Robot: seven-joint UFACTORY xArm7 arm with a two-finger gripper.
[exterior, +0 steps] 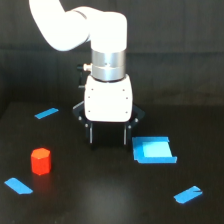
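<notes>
A red block (pixel 40 161) sits on the dark table at the left. On the right, blue tape frames a pale square (pixel 155 149). My gripper (pixel 108 137) points down between the two, nearer the taped square and apart from the block. Its dark fingers (pixel 127 133) stand wide apart, and nothing shows between them. The white hand and wrist hang above, with the arm leaving the view at the top left. Part of the square's left side is close behind or beside the gripper's right side.
Strips of blue tape lie at the back left (pixel 46 113), the front left (pixel 18 186) and the front right (pixel 188 194). A dark backdrop closes off the rear. The front middle of the table is clear.
</notes>
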